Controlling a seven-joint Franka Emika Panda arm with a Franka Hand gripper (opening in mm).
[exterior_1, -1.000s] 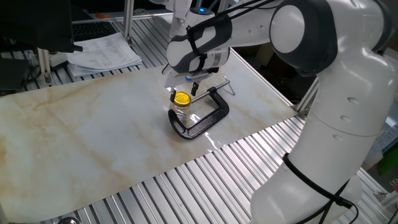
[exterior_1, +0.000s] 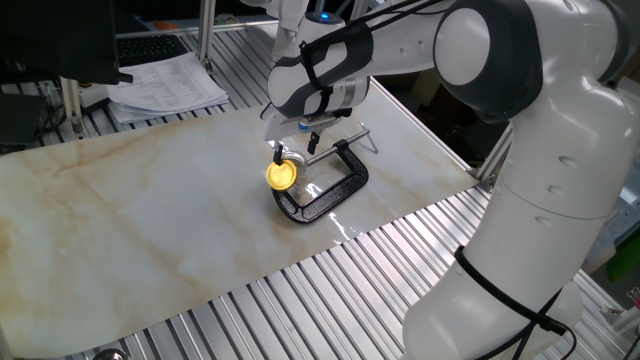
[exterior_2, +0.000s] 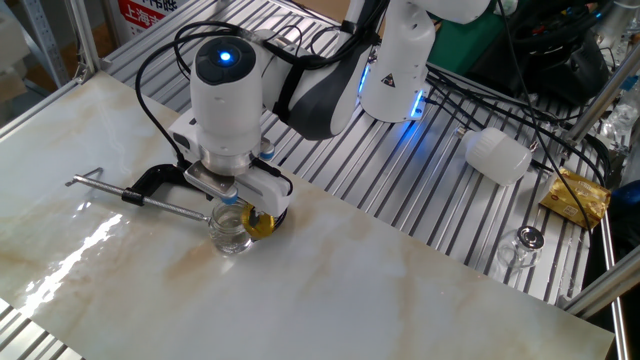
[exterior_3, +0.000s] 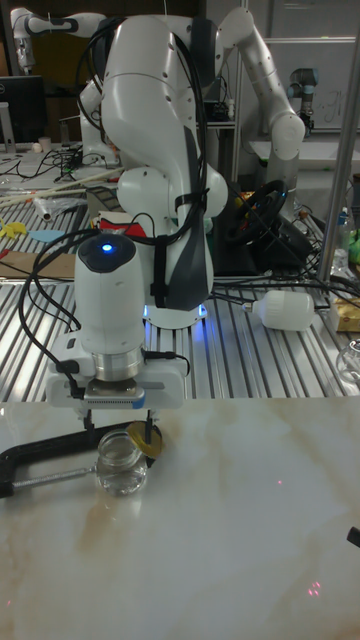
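Observation:
A clear glass jar (exterior_2: 229, 238) stands upright on the marbled board, within the frame of a black C-clamp (exterior_1: 345, 190). Its yellow lid (exterior_1: 282, 177) is off level: it leans steeply at the jar's side, as the gold disc (exterior_3: 145, 439) in exterior view 3 also shows. Directly over the jar, my gripper (exterior_1: 297, 149) points down and is open, its two dark fingers spread wide. One finger is right at the lid; whether they touch I cannot tell. The clamp's screw rod (exterior_3: 53, 477) ends close to the jar (exterior_3: 121, 469).
Bare marbled board (exterior_1: 130, 220) stretches away on the jar's open side. Papers (exterior_1: 170, 85) lie beyond its far edge. On the slatted metal table are a white bulb-shaped object (exterior_2: 497, 156), a small glass jar (exterior_2: 521, 247) and a gold packet (exterior_2: 577, 197).
The yellow lid lay flat on top of the jar before; now it is tipped steeply over toward the jar's near side. Arm, gripper and clamp look unmoved.

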